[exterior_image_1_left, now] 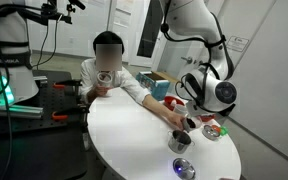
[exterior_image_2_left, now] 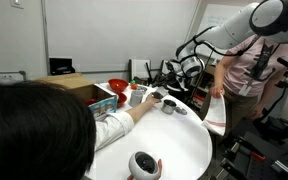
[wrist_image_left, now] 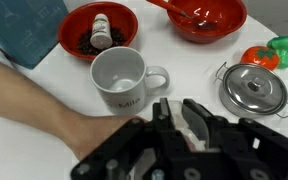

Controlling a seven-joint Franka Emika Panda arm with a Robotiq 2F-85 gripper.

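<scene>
In the wrist view my gripper is at the bottom, shut on a small pale object [wrist_image_left: 189, 127] that is mostly hidden. A person's hand [wrist_image_left: 104, 130] reaches in from the left and meets the gripper; whether it also holds the object I cannot tell. Just beyond stands a white mug [wrist_image_left: 119, 72] with its handle to the right. Exterior view 1 has the gripper [exterior_image_1_left: 188, 122] low over the table beside the seated person's hand, with a steel pot [exterior_image_1_left: 179, 142] close in front.
Two red bowls [wrist_image_left: 68, 42] [wrist_image_left: 206, 34] lie behind the mug. A lidded steel pot [wrist_image_left: 252, 90], a tomato [wrist_image_left: 262, 56] and broccoli [wrist_image_left: 284, 47] are to the right. In exterior view 2 a standing person holds a white cloth [exterior_image_2_left: 216, 108]. The table's near left is bare.
</scene>
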